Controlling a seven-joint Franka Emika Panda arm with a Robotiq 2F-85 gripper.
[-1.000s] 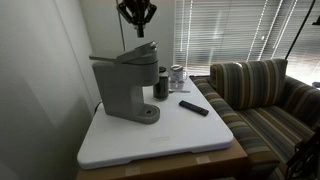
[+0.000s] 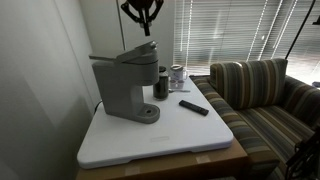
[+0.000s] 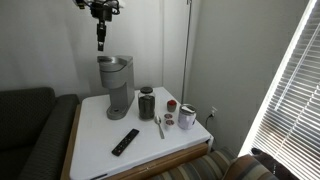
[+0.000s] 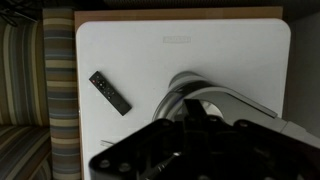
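A grey coffee maker [image 2: 122,88] stands upright on a white-topped table [image 3: 92,150]. Above its top hangs my gripper [image 2: 146,31], apart from the machine in exterior view 1. Its fingers look closed together, and nothing shows between them. From the other side, exterior view 2 has the gripper [image 3: 100,47] over the machine's upper end. Looking down in the wrist view, the coffee maker's rounded top [image 4: 188,82] lies partly hidden behind the dark gripper.
A black remote [image 3: 126,142] lies on the table, with a dark jar [image 3: 146,103], a spoon [image 3: 159,127], a white mug [image 3: 186,117] and a small red container [image 3: 171,105] around it. A striped armchair [image 2: 250,85] adjoins the table. The table's front is clear.
My gripper has shifted slightly to the right in exterior view 1, still above the coffee maker. The objects on the table have not moved.
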